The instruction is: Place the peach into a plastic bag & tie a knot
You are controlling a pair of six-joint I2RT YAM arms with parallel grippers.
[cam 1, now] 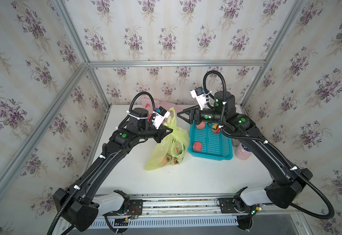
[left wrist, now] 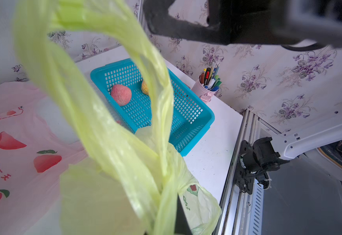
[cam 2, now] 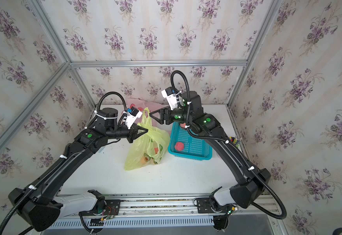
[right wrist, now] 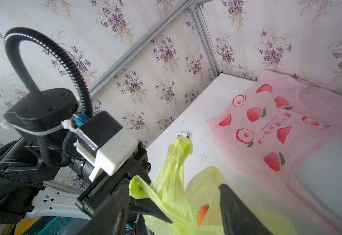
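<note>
A yellow-green plastic bag with printed fruit hangs, bunched, at the middle of the table. My left gripper is shut on its thin gathered neck, and the bag's handle loops rise above the fingers in the left wrist view. To the right of these loops, my right gripper stands open with nothing between its fingers. What lies inside the bag is hard to tell from the prints on it. A pink peach-like fruit lies in the blue basket. No finished knot shows.
The blue basket stands right of the bag and holds several fruits. Behind the bag, a pink printed bag lies spread flat. A pink pen cup is beyond the basket. The table's front is clear.
</note>
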